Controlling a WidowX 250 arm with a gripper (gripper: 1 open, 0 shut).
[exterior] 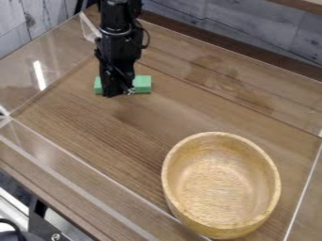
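Observation:
My black gripper [117, 87] reaches down from the top of the view to a green block [141, 84] lying on the wooden table at the upper left. The fingertips are low over the block's left part and hide some of it. The fingers look shut; whether they touch the block or hold any of it cannot be told at this size.
A large round tan wooden bowl [220, 184] stands at the lower right. The wooden table [88, 141] is otherwise clear in the middle and on the left. Its edges border the view at left and right.

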